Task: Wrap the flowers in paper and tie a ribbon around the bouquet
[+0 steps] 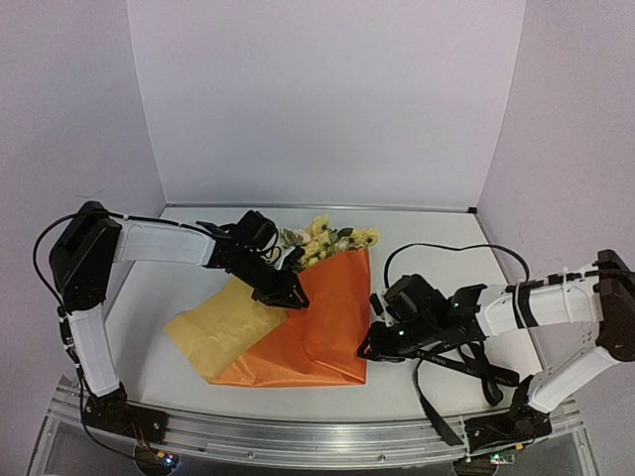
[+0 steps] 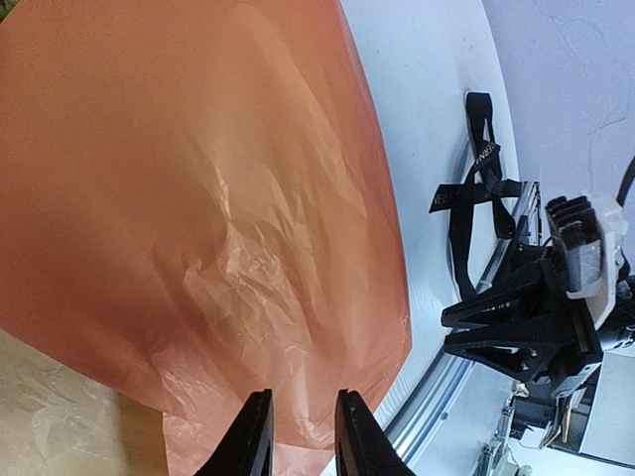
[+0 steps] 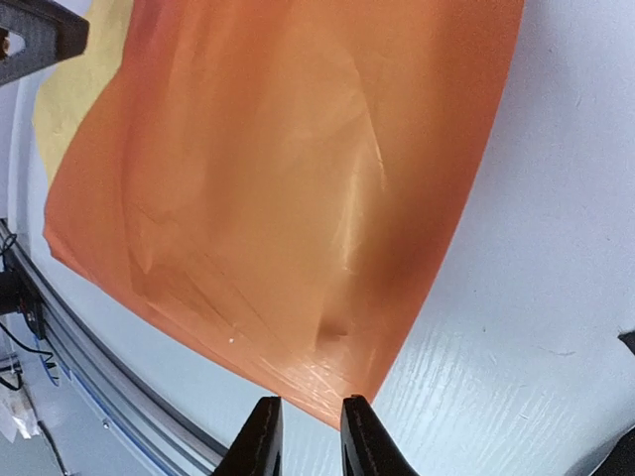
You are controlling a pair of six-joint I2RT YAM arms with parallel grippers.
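Note:
Yellow fake flowers (image 1: 325,241) lie at the back of the table. An orange wrap (image 1: 335,332) extends from them toward the front, partly overlapped by a tan wrap (image 1: 220,329) on the left. My left gripper is over the wraps, its fingers apart with nothing visible between them. At the orange wrap's right edge, my right gripper also has parted, empty fingers; the lower corner of the wrap shows just ahead of them. A black ribbon (image 2: 463,213) with pale lettering lies loosely on the table, partly hidden by the right arm in the top view.
The white table (image 1: 437,233) is bare at the back right and along the left. A metal rail (image 1: 298,436) borders the front. Cables loop from both arms, one arching over the table at the right.

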